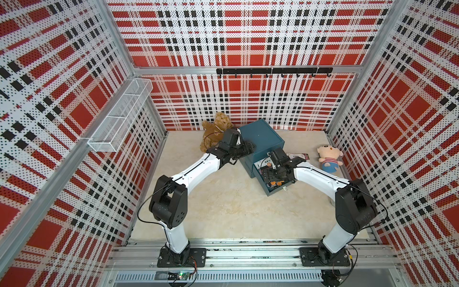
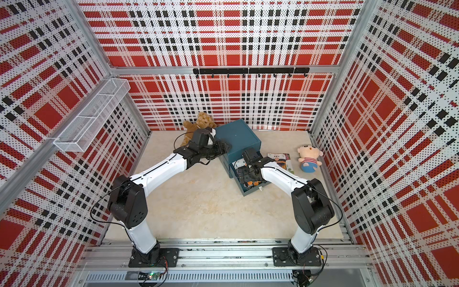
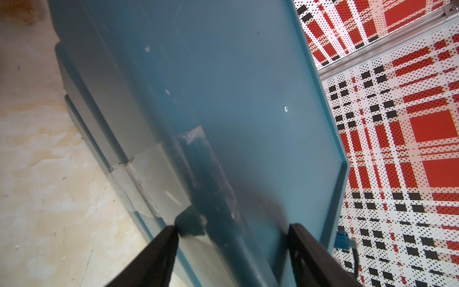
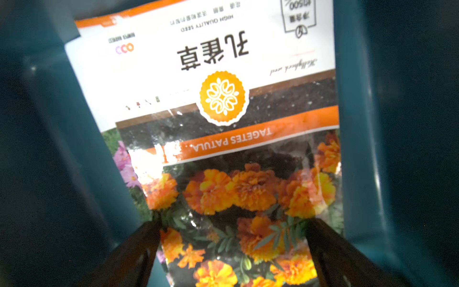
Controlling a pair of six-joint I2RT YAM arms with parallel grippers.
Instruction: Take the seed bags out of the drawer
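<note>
The blue cabinet [image 1: 260,136] has a drawer [image 1: 268,191] pulled out toward the front. Inside lies a marigold seed bag [image 4: 215,191], white-topped with orange flowers. Pink flowers of a second seed bag [image 4: 125,165] peek out from beneath its left edge. My right gripper is open in the drawer, its fingers at either side of the marigold bag's lower part; whether they touch it is not clear. At the cabinet's top corner, my left gripper stands open, fingers apart with the cabinet's edge between them.
A printed packet [image 2: 282,160] lies on the table right of the cabinet. A pig doll [image 2: 309,157] rests farther right, and a teddy bear [image 1: 212,131] sits behind my left arm. The front of the table [image 1: 239,215] is clear.
</note>
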